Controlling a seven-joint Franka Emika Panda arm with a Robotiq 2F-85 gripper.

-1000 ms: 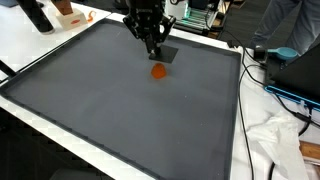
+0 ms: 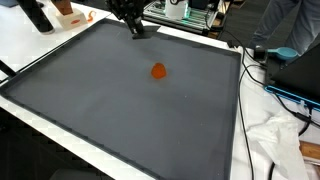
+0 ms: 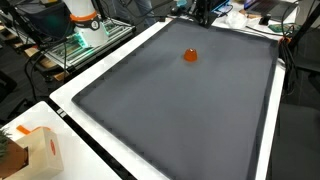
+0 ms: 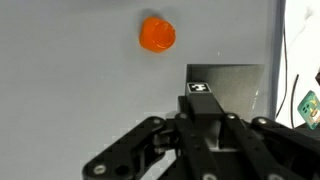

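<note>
A small orange object [image 2: 158, 71] stands alone on the dark grey board [image 2: 120, 95]. From above, in the wrist view, the orange object [image 4: 157, 34] looks roundish. My gripper is shut on a dark square plate [image 4: 240, 80], gripping what seems to be its short upright part with a small black-and-white mark on top. In exterior view 1 the gripper [image 2: 136, 22] and the dark plate [image 2: 146, 32] are near the board's far edge, beyond the orange object and apart from it. Exactly how the fingers meet the plate is hidden.
Most of the board [image 3: 170, 110] is bare. Cables [image 2: 285, 95] and a crumpled white cloth or bag [image 2: 275, 145] lie off its right side in exterior view 1. An orange-and-white object [image 3: 45, 150] sits at the lower left of exterior view 2.
In exterior view 1 the gripper and dark plate have moved from right behind the orange object away toward the far edge and slightly left. The orange object stays in place.
</note>
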